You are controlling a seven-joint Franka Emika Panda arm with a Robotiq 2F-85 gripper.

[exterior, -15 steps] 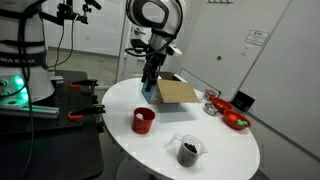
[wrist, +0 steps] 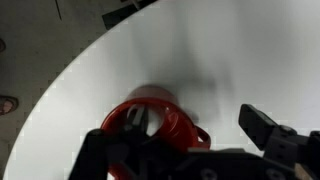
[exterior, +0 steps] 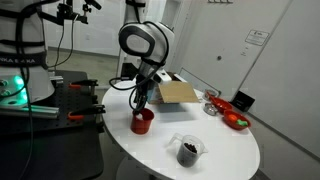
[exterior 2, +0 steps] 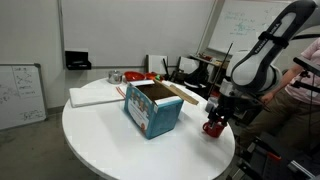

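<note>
A red mug (exterior: 142,122) stands upright near the edge of the white table, a small white thing (wrist: 154,120) visible inside it. Right over the mug's mouth, my gripper (exterior: 140,109) points downward. In the wrist view its dark fingers (wrist: 272,132) are spread wide, one overlapping the mug's rim and the other off to the right over bare table. The red mug (wrist: 172,113) lies toward the left finger, its handle sticking out toward the right one. Exterior view 2 shows the red mug (exterior 2: 213,129) under the arm.
A blue and white box (exterior 2: 152,112) with open cardboard flaps stands close by. A clear container (exterior: 188,152) with dark contents is nearer the front. Farther back are a red bowl (exterior: 236,120) and a metal pot (exterior 2: 114,77). Bare table lies between.
My arm has come down from beside the box, forward to the red mug, and its fingertips are now at the mug's mouth. The mug and the other objects have stayed in place.
</note>
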